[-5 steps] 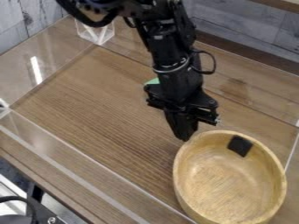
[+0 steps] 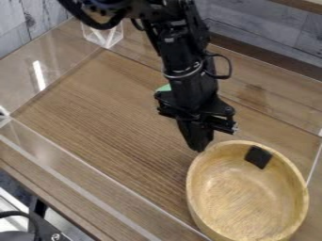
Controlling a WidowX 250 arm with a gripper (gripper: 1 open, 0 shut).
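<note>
The black robot arm reaches down from the top centre, and its gripper (image 2: 199, 141) hangs just above and to the upper left of a large round tan bowl (image 2: 246, 209). The gripper looks shut, with nothing visible between its fingers. A small black rectangle (image 2: 258, 156) shows on the bowl's upper right inner wall. A green object (image 2: 165, 90) sits behind the arm, mostly hidden by it.
The wooden table (image 2: 88, 132) is clear across its left and middle. A clear container (image 2: 104, 28) stands at the back left. Black cables (image 2: 28, 224) lie at the lower left corner. A grey wall runs along the back.
</note>
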